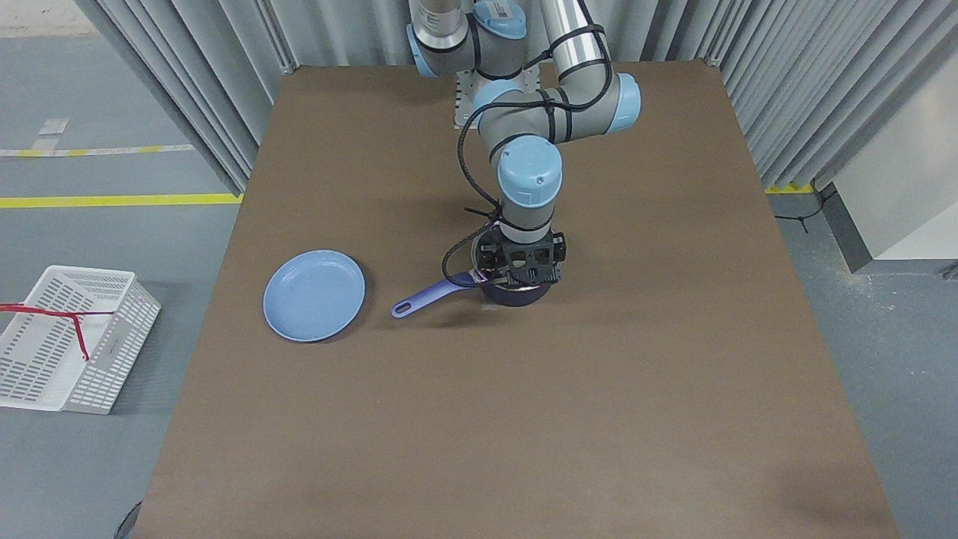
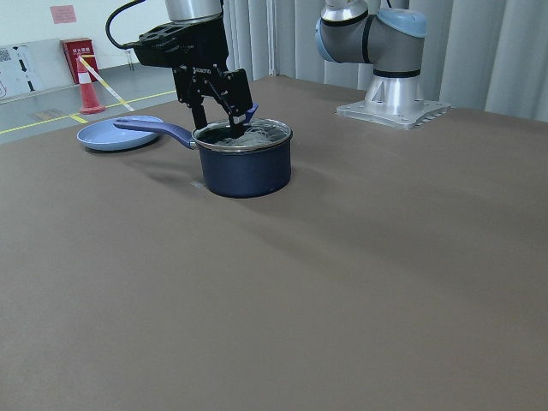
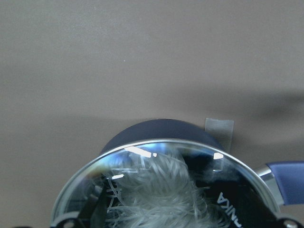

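Observation:
A dark blue pot [image 2: 248,178] with a purple handle [image 1: 422,299] stands on the brown table [image 1: 629,386], holding pale noodle-like strands [image 3: 161,190] inside its shiny rim. My black gripper [image 2: 218,116] is down at the pot's mouth, its fingertips inside or just over it. In the front view the gripper housing hides most of the pot; in the wrist view the fingers are dark at the bottom edge, and whether they are open or shut does not show clearly.
A light blue plate [image 1: 313,296] lies left of the pot. A white basket [image 1: 117,350] is on the floor beyond the table's left edge. The front and right of the table are clear.

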